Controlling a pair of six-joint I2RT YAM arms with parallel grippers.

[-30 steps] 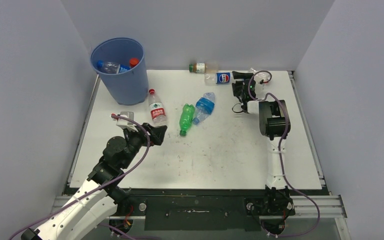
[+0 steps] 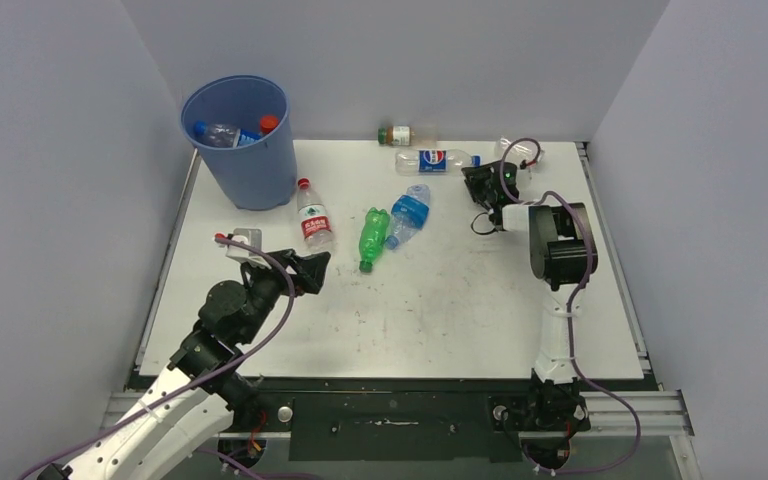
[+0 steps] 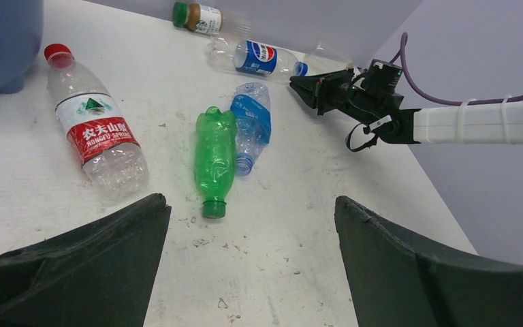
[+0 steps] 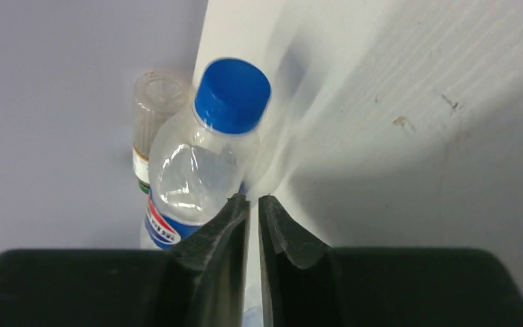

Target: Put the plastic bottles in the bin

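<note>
My right gripper (image 2: 470, 178) is low beside the Pepsi bottle (image 2: 422, 162) at the back. In the right wrist view its fingers are close together just under the bottle's blue cap (image 4: 232, 95), with no bottle seen between them. My left gripper stands open above the near left. Before it lie a red-capped bottle (image 3: 102, 143), a green bottle (image 3: 214, 153) and a crumpled blue-label bottle (image 3: 250, 119). The blue bin (image 2: 235, 185) holds bottles.
A green-capped bottle (image 2: 400, 136) and a clear item (image 2: 512, 149) lie along the back edge by the walls. The front middle of the white table (image 2: 450, 320) is clear.
My right gripper and arm have shifted slightly right and toward the front, and the Pepsi bottle lies at a different angle. The left arm has moved slightly.
</note>
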